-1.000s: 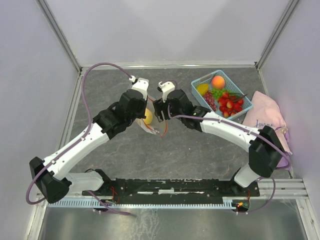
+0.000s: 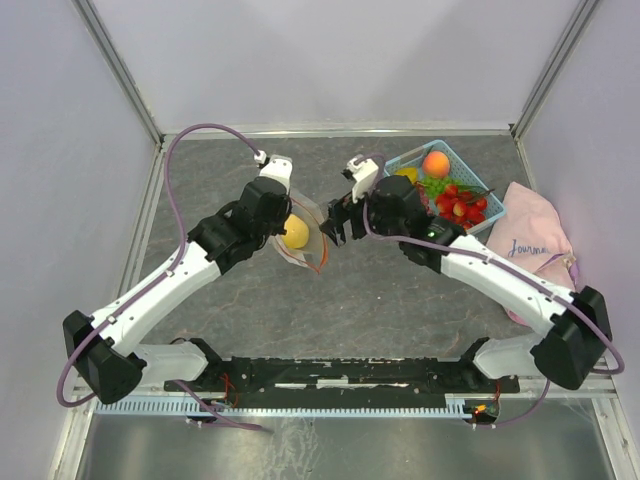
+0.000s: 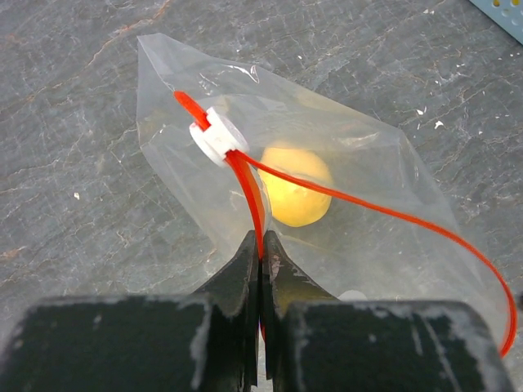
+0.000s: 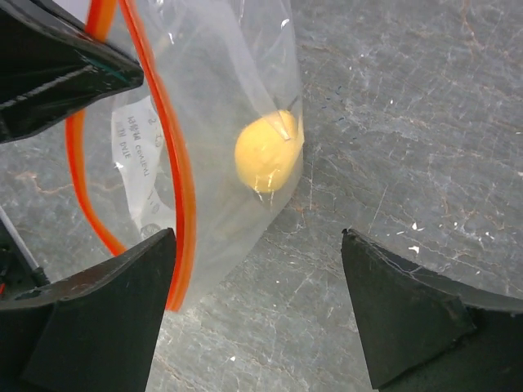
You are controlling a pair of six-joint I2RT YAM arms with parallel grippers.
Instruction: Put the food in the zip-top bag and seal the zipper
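Note:
A clear zip bag (image 3: 188, 147) with an orange zipper and white slider (image 3: 217, 135) hangs from my left gripper (image 2: 282, 215), which is shut on its zipper edge. A yellow round food item (image 3: 294, 186) lies inside the bag. My right gripper (image 2: 340, 222) is just right of the bag, fingers apart, with nothing clearly held; in the right wrist view the orange zipper (image 4: 181, 204) runs beside its left finger.
A blue basket (image 2: 400, 160) holding an orange, a yellow fruit, greens, grapes and strawberries sits at the back right. A pink cloth bag (image 2: 530, 240) lies at the right. The grey surface in front is clear.
My right gripper has shifted right and slightly toward the front, away from the bag's opening. My left gripper stays nearly still with the bag.

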